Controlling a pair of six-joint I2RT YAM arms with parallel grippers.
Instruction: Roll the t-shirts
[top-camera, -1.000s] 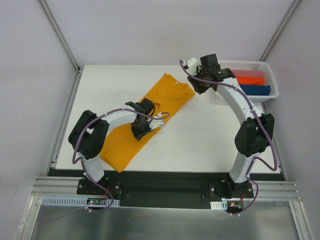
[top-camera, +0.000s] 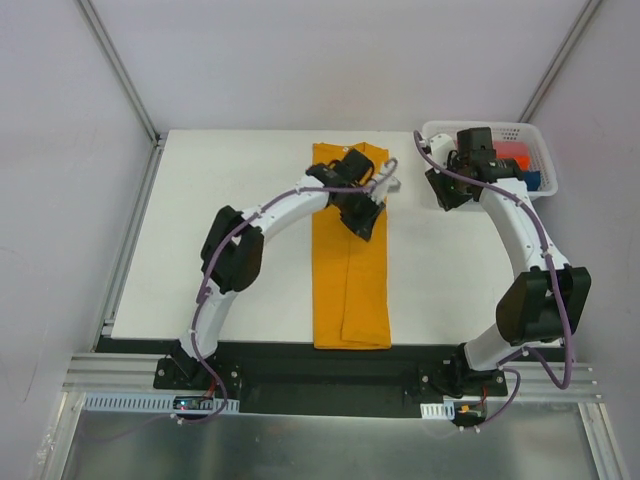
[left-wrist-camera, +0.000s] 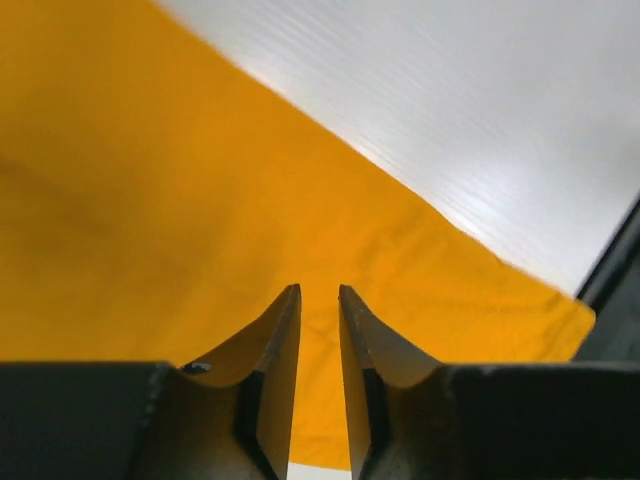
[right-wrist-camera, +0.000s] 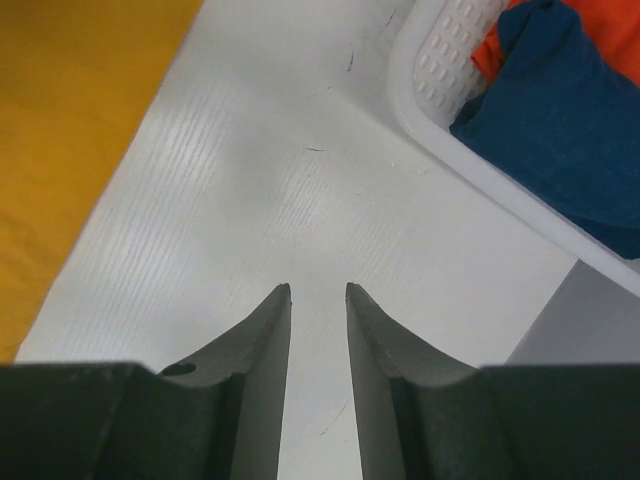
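A yellow t-shirt (top-camera: 355, 290) lies lengthwise on the white table, upright in the top view, folded into a long strip whose near end hangs over the front edge. My left gripper is above its upper part, fingertips a small gap apart; the wrist view is blurred. My right gripper hovers over bare table beside the basket, right of the shirt, fingertips slightly apart with nothing between them.
A white basket (right-wrist-camera: 430, 140) at the back right holds orange, red and dark blue (right-wrist-camera: 560, 130) clothing. The left of the table (top-camera: 200, 240) and the front right are clear.
The shirt has swung from diagonal to straight lengthwise, shifting right at its near end. My left gripper has moved right and away from the front; my right arm has moved right.
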